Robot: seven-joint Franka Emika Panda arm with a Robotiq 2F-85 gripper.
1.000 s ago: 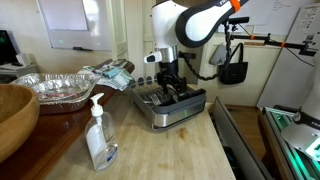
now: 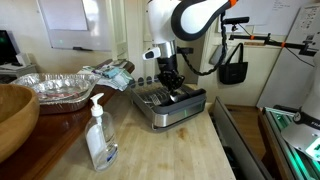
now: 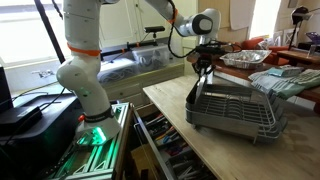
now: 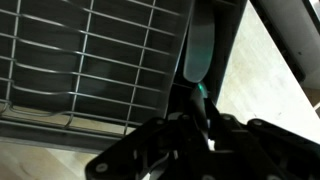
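Observation:
A grey dish rack [image 2: 168, 122] with wire inserts stands on the wooden counter. My gripper points down over the rack's narrow side compartment, along its edge. It is shut on a grey, round-ended utensil [image 4: 200, 45], gripped near a small teal patch. The utensil's broad part lies in or just over that compartment; the wrist view does not make clear whether it touches the bottom. From the other side, the gripper [image 3: 206, 75] shows at the rack's far corner, with its fingertips partly hidden by the dark rim. What kind of utensil it is, I cannot tell.
A soap bottle [image 2: 100, 135] stands on the counter left of the rack. Behind are a foil tray [image 2: 58, 88] and a patterned cloth [image 2: 115, 74], with a wooden bowl nearer the camera at left. An open drawer [image 3: 165, 145] runs along the counter's front. Bare counter lies in front of the rack.
My gripper has shifted slightly at the rack, seemingly a little upward, and a pale bit now shows near its fingertips. The rack and the other objects have stayed put.

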